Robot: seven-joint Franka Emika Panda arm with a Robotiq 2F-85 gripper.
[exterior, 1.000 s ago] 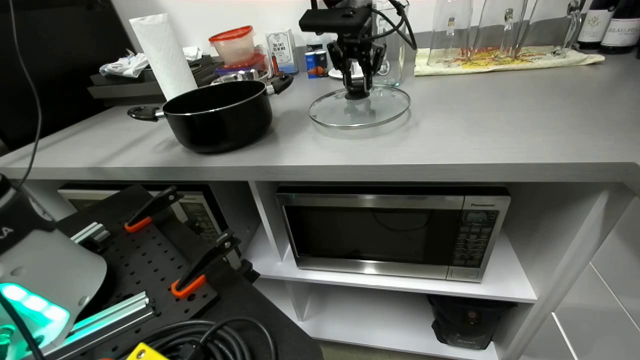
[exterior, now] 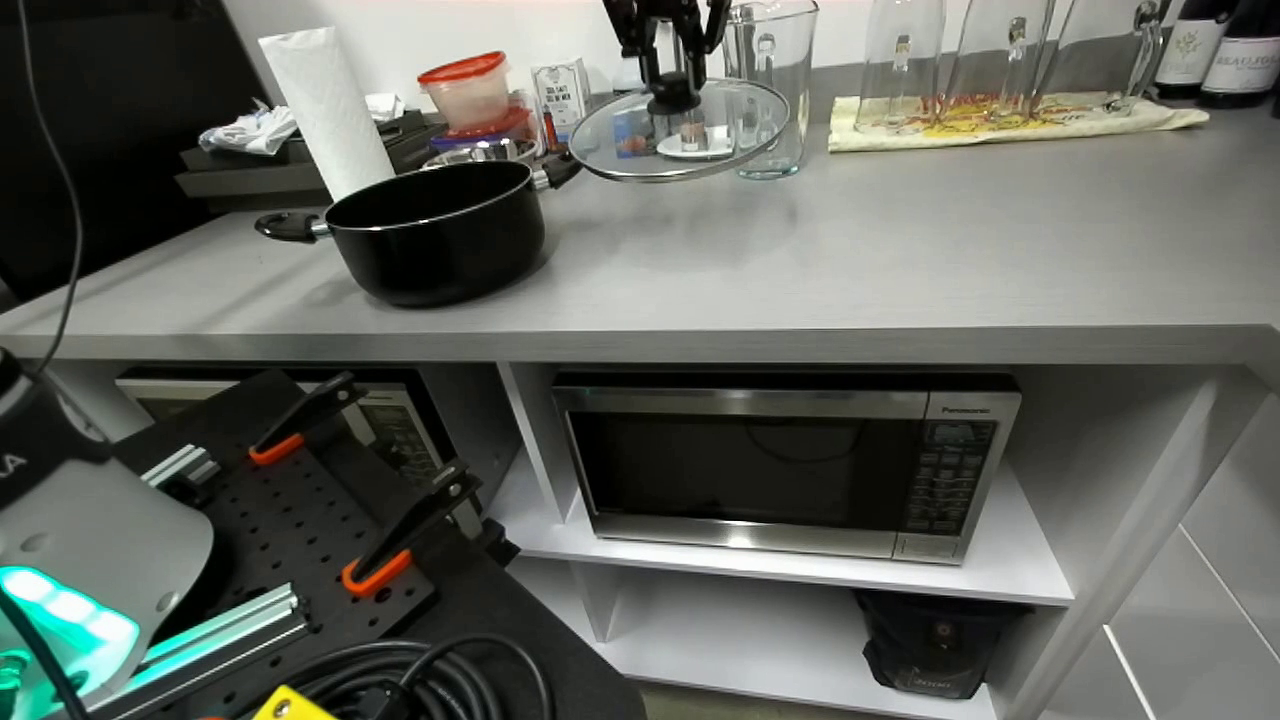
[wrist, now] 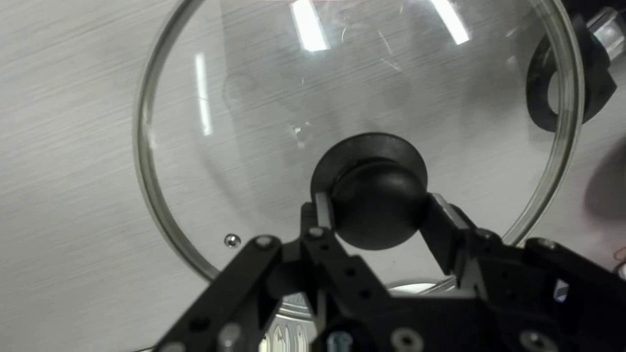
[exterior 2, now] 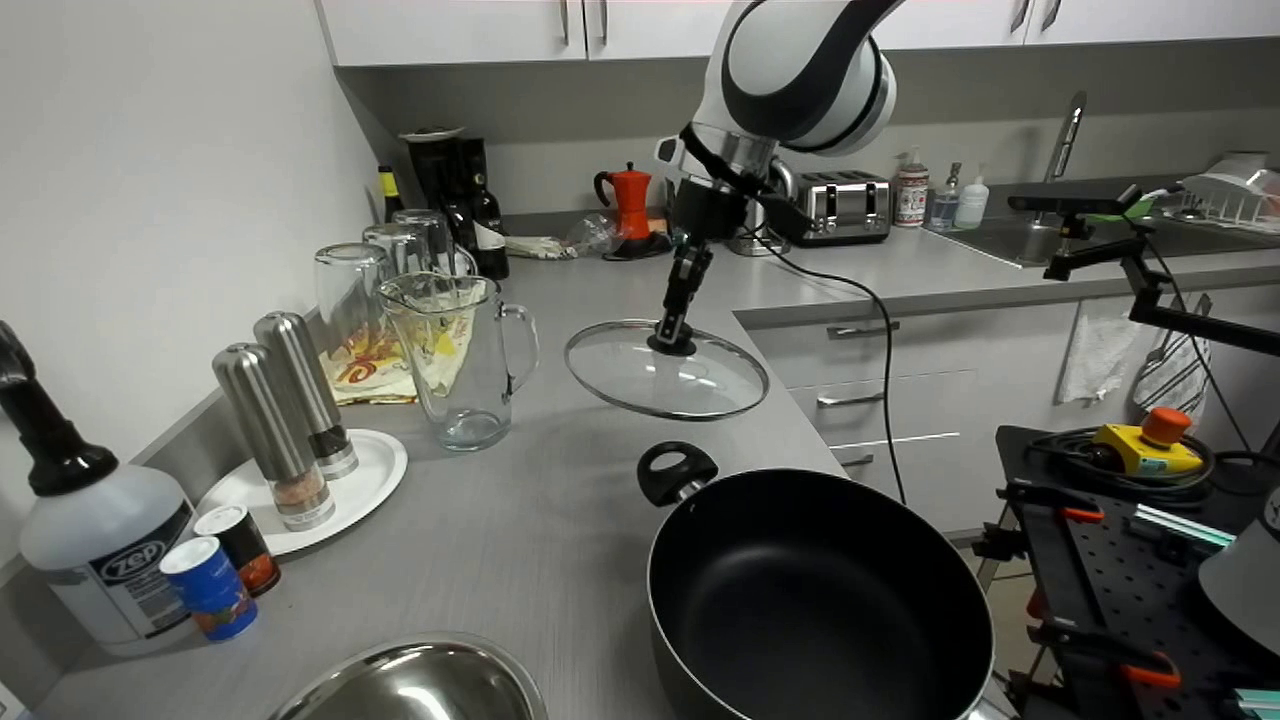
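A round glass lid (exterior: 636, 150) with a metal rim and black knob (wrist: 378, 205) hangs above the counter, slightly tilted. My gripper is shut on that knob, one finger at each side. In exterior view 2 the lid (exterior 2: 600, 366) is held off the counter, beyond the black pot (exterior 2: 828, 576). The pot (exterior: 438, 246) stands uncovered on the counter, left of the lid in exterior view 1, and its inside looks empty. One pot handle (wrist: 543, 88) shows partly through the lid's edge in the wrist view.
A glass pitcher (exterior 2: 462, 360) stands close beside the lid. Salt and pepper mills (exterior 2: 276, 432) rest on a white plate (exterior 2: 372, 480). A steel bowl (exterior 2: 414, 690) sits near the pot. In exterior view 1, the counter's right part (exterior: 1020, 240) has glass pitchers on a cloth and wine bottles at the back.
The lid has risen from the counter in my gripper and moved left, closer to the pot. The pot has stayed where it was.
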